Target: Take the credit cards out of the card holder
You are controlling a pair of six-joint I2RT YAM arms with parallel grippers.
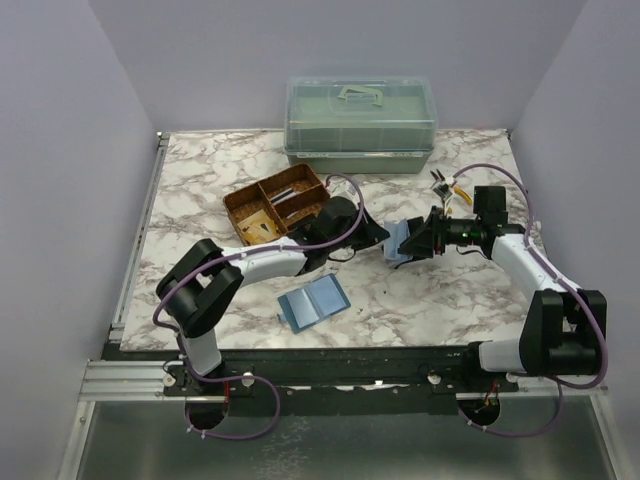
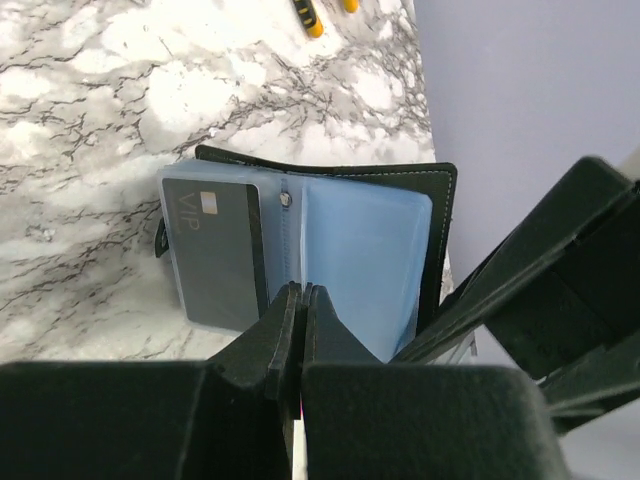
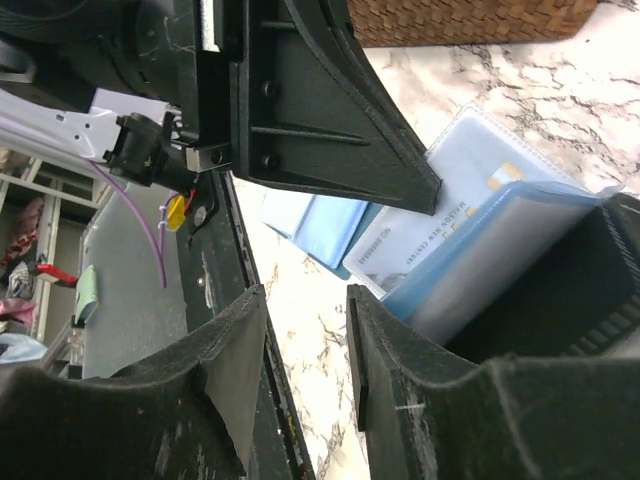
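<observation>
The card holder (image 2: 365, 250) lies open, with clear blue sleeves and a dark grey VIP card (image 2: 215, 255) on its left side in the left wrist view. A white card (image 3: 420, 232) shows behind a sleeve in the right wrist view. My left gripper is shut at the holder's edge, nothing visible between its fingers. My right gripper is part open over the holder, close to the sleeve edge; I see nothing between its fingertips.
A second blue card holder (image 1: 313, 300) lies at front left. A woven compartment basket (image 1: 242, 200), a large clear-lidded bin (image 1: 360, 120) and yellow-handled pliers (image 1: 461, 192) are around. The front left table is mostly clear.
</observation>
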